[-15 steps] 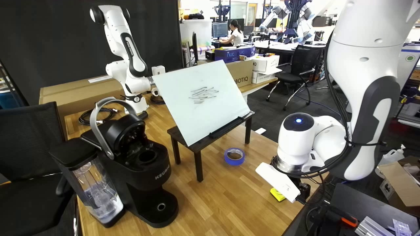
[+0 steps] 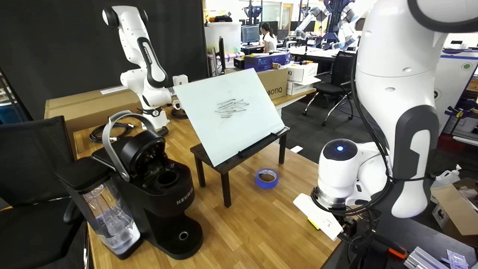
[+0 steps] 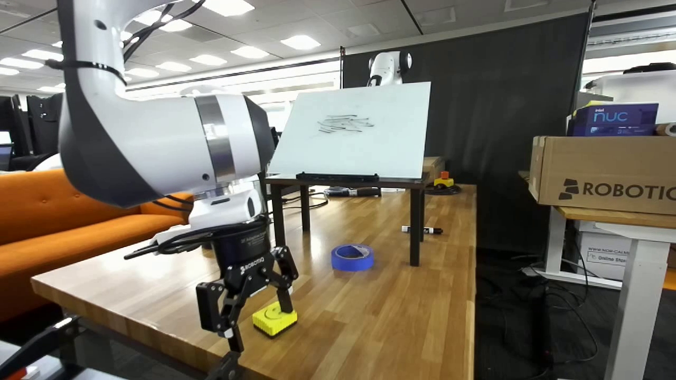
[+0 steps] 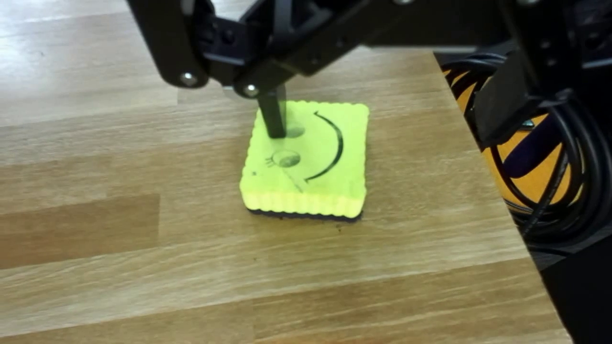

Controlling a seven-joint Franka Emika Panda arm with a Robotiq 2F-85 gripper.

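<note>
A yellow square eraser [image 4: 312, 152] with a smiling face and dark underside lies flat on the wooden table, close to its edge. My gripper [image 3: 261, 326] is low beside it with the fingers wide apart. In the wrist view one fingertip [image 4: 276, 127] overlaps the eraser's top face, while the other finger [image 4: 505, 103] is past the table edge. Whether the near fingertip touches the eraser cannot be told. In exterior view 1 the white wrist housing [image 2: 318, 216] covers most of the eraser. A tilted whiteboard [image 2: 230, 114] with black scribbles stands on a dark stand [image 2: 226, 190].
Blue tape [image 3: 352, 257] sits in front of the stand, with a black-and-white marker [image 3: 422, 230] near its leg. A black coffee maker [image 2: 152, 197] occupies the table's other side. Cables [image 4: 565, 166] lie beyond the edge. Bare tabletop separates the eraser and the tape.
In exterior view 1 my wrist has moved slightly lower and to the right, hiding more of the eraser. The whiteboard, tape and coffee maker stay where they were.
</note>
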